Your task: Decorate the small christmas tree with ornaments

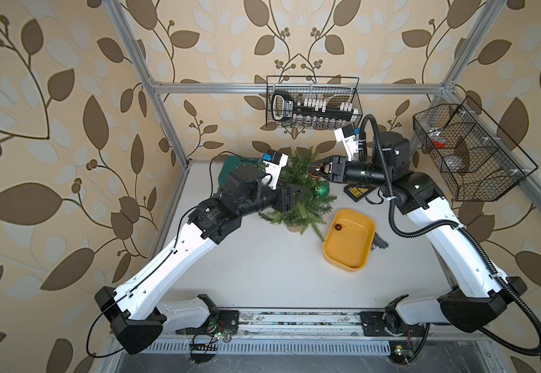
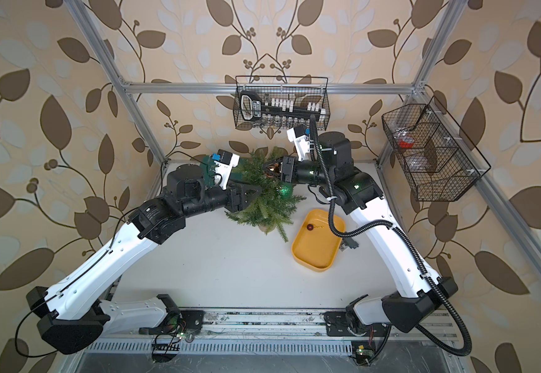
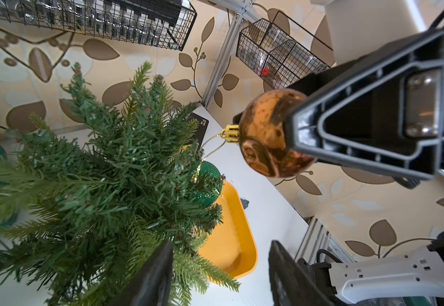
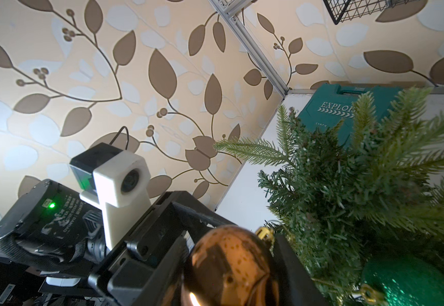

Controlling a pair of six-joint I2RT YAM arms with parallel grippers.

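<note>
The small tree [image 3: 115,183] stands mid-table, a green glittery ornament [image 3: 206,183] hanging on its right side. My right gripper [image 1: 314,169] is shut on a shiny copper ball [image 3: 268,132], held beside the upper right of the tree with its gold cap and string toward the branches. My left gripper hangs open over the tree's front left, nothing seen between its fingers. A small dark red ornament [image 1: 338,227] lies in the yellow tray [image 1: 351,251].
A teal case [image 4: 313,112] lies behind the tree. Wire baskets [image 1: 314,105] hang on the back and right walls. Dark objects lie right of the tree and tray. The front-left table [image 1: 220,273] is clear.
</note>
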